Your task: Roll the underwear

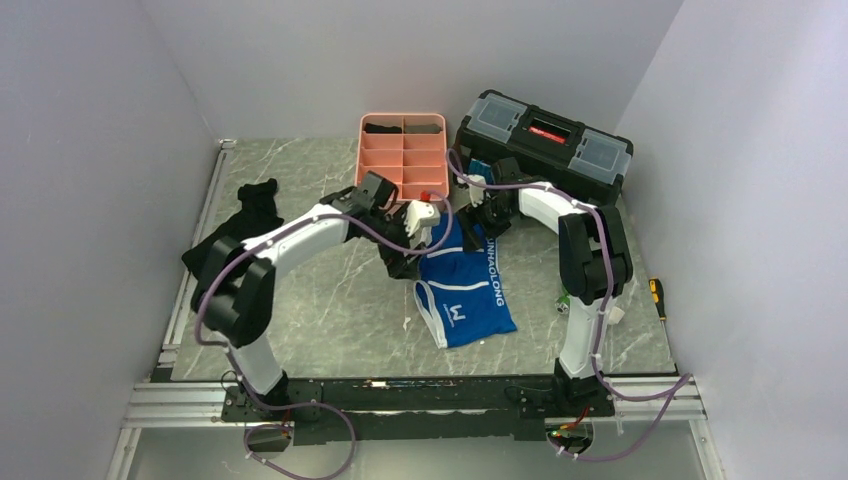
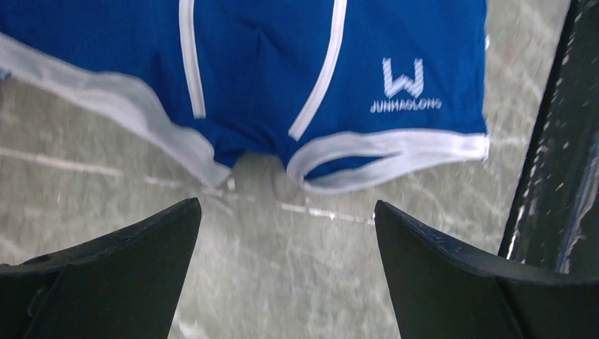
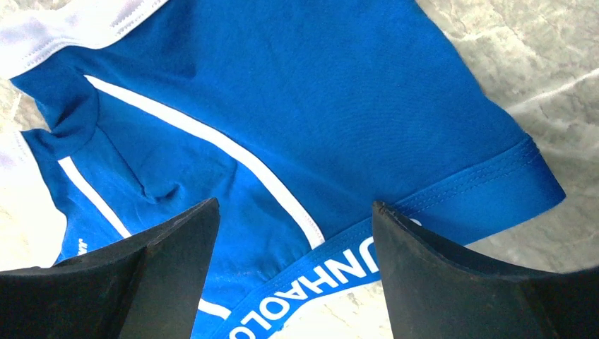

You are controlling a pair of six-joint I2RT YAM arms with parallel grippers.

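Blue underwear [image 1: 462, 285] with white trim lies spread on the table, its lettered waistband running along the right side in the top view. My left gripper [image 1: 412, 258] is open by its left edge; in the left wrist view only bare table shows between the fingers, with the white leg hems [image 2: 353, 152] just beyond. Over the far end of the cloth is my right gripper [image 1: 480, 235], its fingers part open. In the right wrist view the lettered waistband [image 3: 311, 282] passes between and below its fingers; whether they touch it I cannot tell.
Behind the underwear stands a pink divided box [image 1: 402, 150] with dark items in its back compartments. A black toolbox [image 1: 545, 145] is at the back right, close to my right arm. Black cloth [image 1: 240, 225] lies at the left. The front left table is clear.
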